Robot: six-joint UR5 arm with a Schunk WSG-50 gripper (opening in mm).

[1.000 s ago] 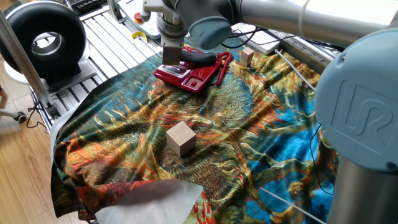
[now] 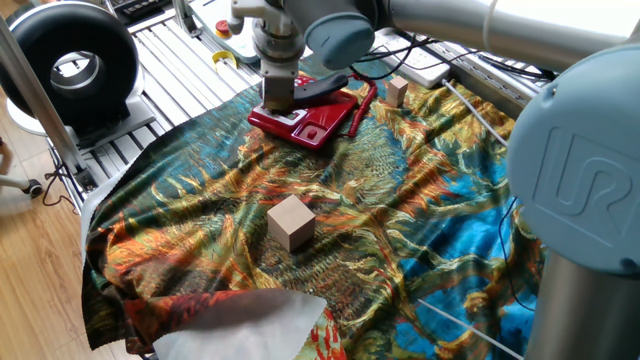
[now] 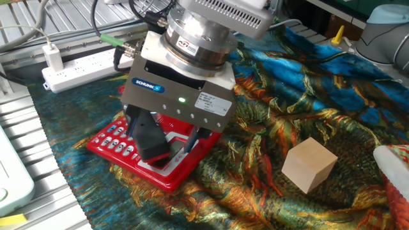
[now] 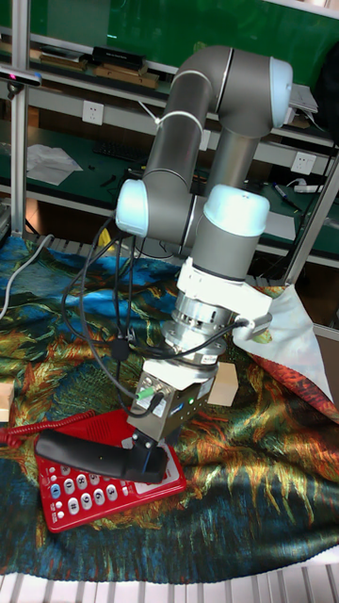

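A red desk telephone (image 3: 115, 156) lies on the patterned cloth, its keypad and part of its cradle showing. Its black handset (image 4: 86, 454) slants across the base, one end beneath my gripper (image 4: 151, 448). From the other side, the gripper (image 3: 167, 133) points down over the phone; a dark finger (image 3: 200, 135) shows to the right of the handset's near end. Overlap with the handset hides whether the fingers grip it. In the first exterior view, the handset (image 2: 320, 88) sticks out to the right of the gripper, its far end raised.
A wooden cube (image 2: 292, 222) rests on open cloth in front of the phone. A smaller wooden block (image 2: 397, 92) stands near the coiled red cord (image 2: 362, 108). A white power strip (image 3: 83, 71) lies behind the phone. Bare cloth (image 2: 200, 190) spreads at front left.
My gripper has come down a little toward the phone. The handset has shifted and now tilts, its right end higher than its left. Phone base and cube have stayed put.
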